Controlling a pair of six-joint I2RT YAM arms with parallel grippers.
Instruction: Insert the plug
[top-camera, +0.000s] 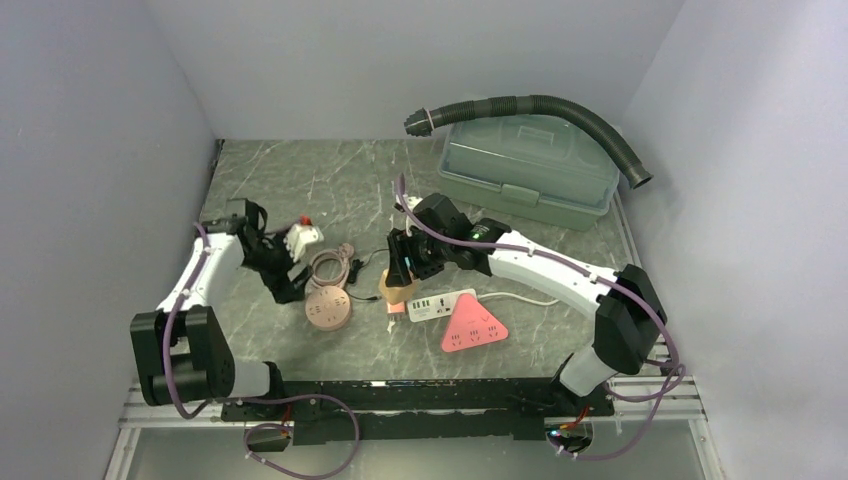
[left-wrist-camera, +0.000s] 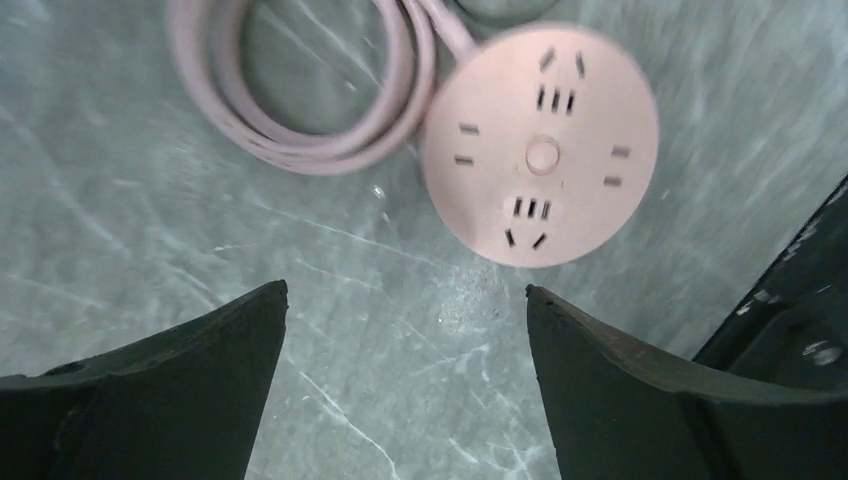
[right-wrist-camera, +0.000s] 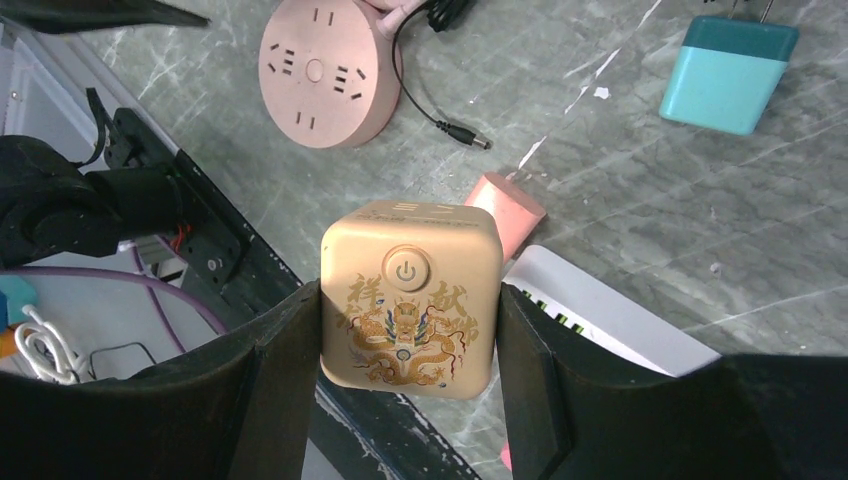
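Note:
A cream block-shaped plug with a gold dragon print (right-wrist-camera: 408, 345) is held between the fingers of my right gripper, printed face toward the camera; its prongs are out of sight. In the top view that plug hangs over the table, right of the round pink socket (top-camera: 328, 309). The socket lies flat with several slot groups facing up, all bare in the left wrist view. My left gripper is open beside the socket, with only tabletop between its fingers.
A small pink plug (right-wrist-camera: 507, 212) lies under the held block, near a white power strip (top-camera: 441, 305) and a pink triangular socket (top-camera: 474, 326). A teal plug (right-wrist-camera: 728, 82) lies apart. A coiled pink cord (left-wrist-camera: 335, 150) adjoins the round socket. A green case (top-camera: 530, 165) stands behind.

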